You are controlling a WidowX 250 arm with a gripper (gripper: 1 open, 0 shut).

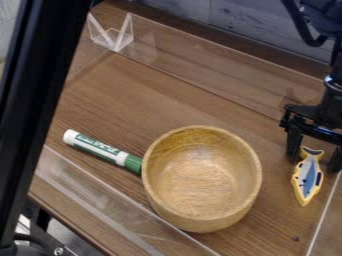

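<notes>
My black gripper [311, 150] is at the right edge of the view, low over a small yellow, blue and white fish toy [306, 179]. The toy lies on the wooden surface right of a round wooden bowl [201, 185]. Whether the fingers are open or shut, or touch the toy's upper end, is hard to make out. The bowl's inside is empty.
A green and white marker [102, 148] lies left of the bowl. The wooden surface [160, 95] is clear behind the bowl. Clear plastic pieces stand at the back left and along the near edge. A dark vertical frame fills the left side.
</notes>
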